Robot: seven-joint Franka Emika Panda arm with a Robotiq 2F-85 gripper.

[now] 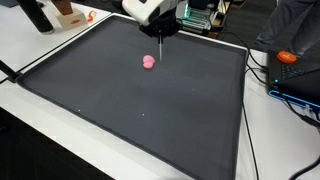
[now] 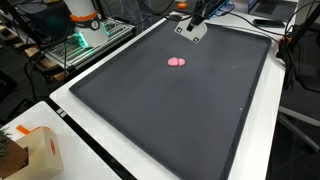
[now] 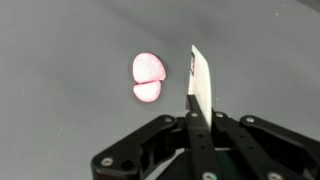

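Observation:
On the dark board sits a pink, white-faced round item, perhaps a radish, in two pieces: a larger piece [image 3: 148, 68] and a smaller piece [image 3: 148, 91] lying against it. My gripper is shut, with a thin, pale flat blade [image 3: 201, 80] standing out from between its fingers. The blade [image 2: 192, 32] appears broad in exterior view 2, behind the pink pieces [image 2: 176, 62]. In exterior view 1 the blade [image 1: 160, 50] is a thin edge, to the right of the pink pieces [image 1: 148, 62] and apart from them.
The dark board [image 1: 130, 105] is otherwise bare, with wide free room toward the front. An orange round item [image 1: 287, 57] lies beyond its right edge. A box with an orange marking [image 2: 48, 150] stands at the front left in exterior view 2, and cables run around the board.

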